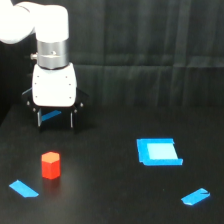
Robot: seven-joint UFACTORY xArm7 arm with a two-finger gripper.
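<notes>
An orange-red block [51, 165] sits on the black table at the left, in front of the arm. Farther back, my gripper [55, 120] points downward with its two fingers wide apart. No object shows held between them. A strip of blue tape [50, 115] appears between the fingers, on the table behind.
To the right lies a white square framed in blue tape [145, 152]. More blue tape marks the front left [23, 188] and front right [195, 197]. The table's middle is bare, and a dark curtain [140, 90] hangs behind.
</notes>
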